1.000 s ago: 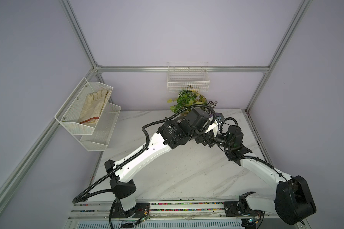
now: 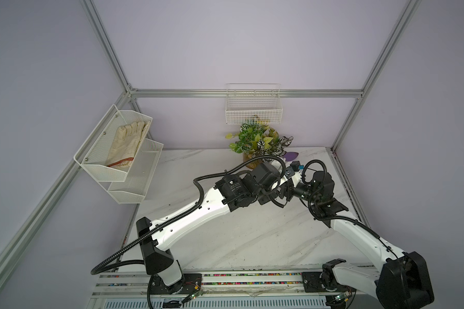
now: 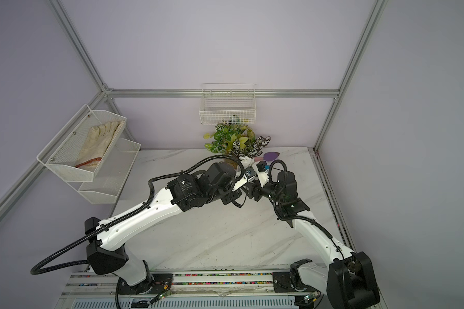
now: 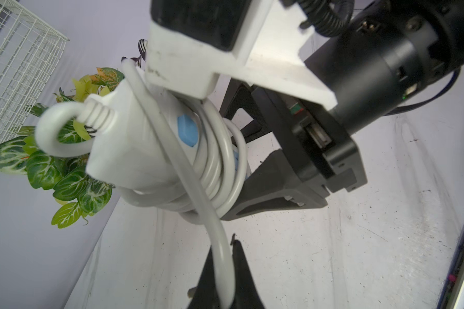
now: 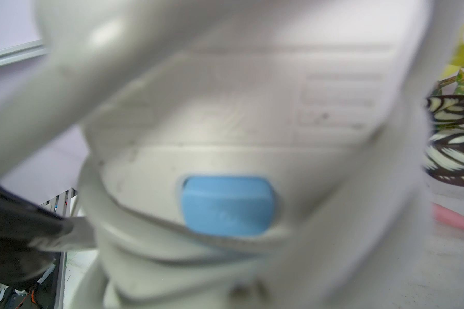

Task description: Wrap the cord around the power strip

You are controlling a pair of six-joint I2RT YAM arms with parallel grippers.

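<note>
The white power strip (image 4: 134,139) is held up off the table in the left wrist view, several turns of its white cord (image 4: 211,164) wound round it. My right gripper is shut on the wrapped strip, its fingertips partly hidden behind the coils. A free length of cord crosses over the strip down to my left gripper, which is shut empty with that cord in front of its dark fingers. In the right wrist view the strip's blue switch (image 5: 229,206) faces the camera, with cord turns (image 5: 154,252) below and at the side. A blurred cord length passes close in front.
The two wrists nearly touch above the table's back half. Close behind are a potted plant (image 2: 257,136) and a purple leaf-shaped piece (image 2: 291,156). A wire basket (image 2: 253,116) hangs on the back wall. The table's front (image 2: 242,242) is clear.
My left wrist dipped. The right arm's elbow has swung outward to the right and down, while its wrist shifted slightly. The grippers stay close together.
</note>
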